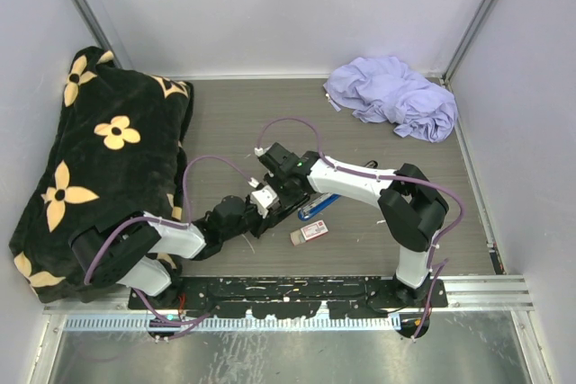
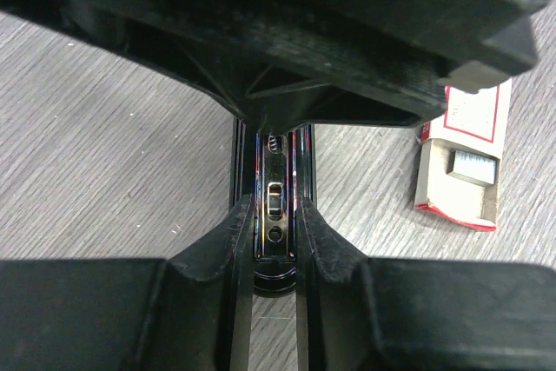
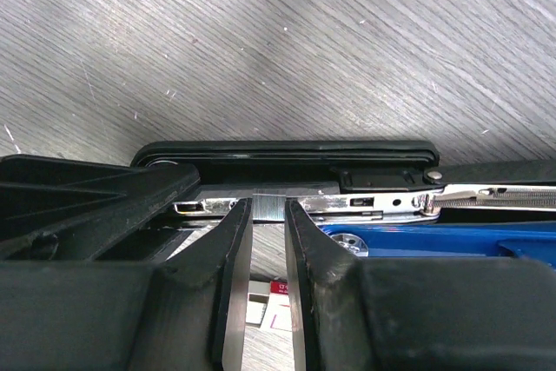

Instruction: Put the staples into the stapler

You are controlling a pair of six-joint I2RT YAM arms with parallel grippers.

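The opened stapler [image 3: 347, 154] lies on the table, its metal channel [image 2: 274, 171] exposed and its blue part [image 3: 452, 239] alongside. My left gripper is shut on the stapler's near end. My right gripper is over the channel with a short silvery strip of staples [image 3: 268, 206] at its fingertips, lying in or just above the channel; whether the fingers still grip it is hard to tell. The staple box [image 2: 460, 193], with more staples inside, lies open beside the stapler.
A lilac cloth [image 1: 387, 101] is heaped at the back right. A dark flowered cushion [image 1: 108, 168] fills the left side. The back middle of the table is clear.
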